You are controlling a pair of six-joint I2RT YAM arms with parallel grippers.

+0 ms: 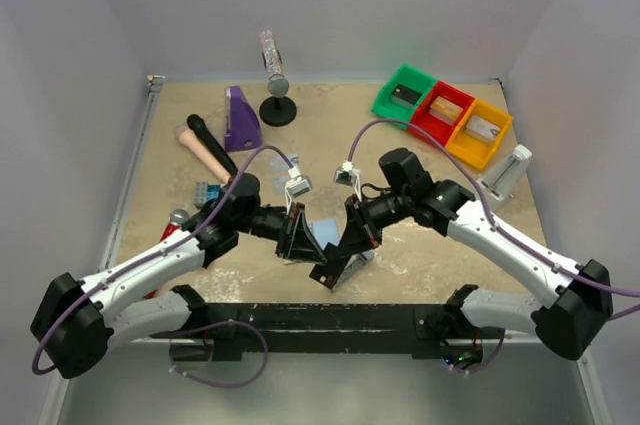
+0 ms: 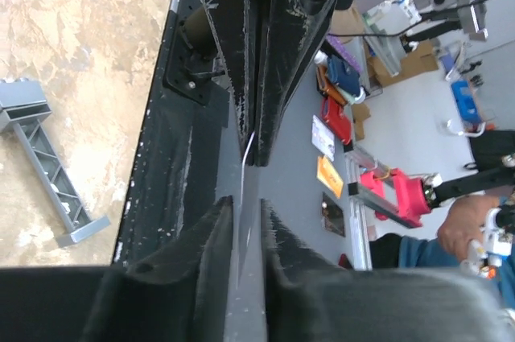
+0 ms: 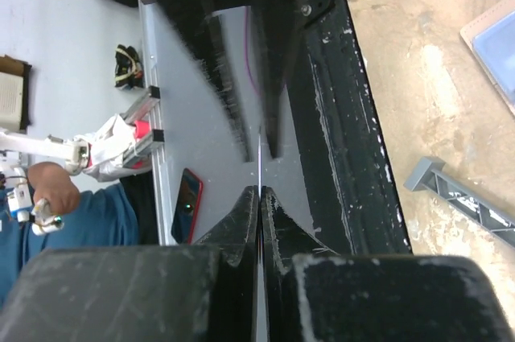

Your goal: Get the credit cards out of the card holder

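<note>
Both grippers meet over the front edge of the table, around a thin dark card (image 1: 330, 270) seen edge-on in both wrist views. In the right wrist view, my right gripper is shut on the card. My left gripper (image 1: 303, 250) is at the card's other side; in the right wrist view its fingertips stand slightly apart beside it, and its exact hold is unclear. A blue card holder (image 3: 495, 48) lies on the table, partly hidden in the top view.
A grey bracket (image 2: 48, 173) lies near the front edge. Green, red and yellow bins (image 1: 480, 135) stand at the back right, with a white device in front of them. Several tools crowd the left side.
</note>
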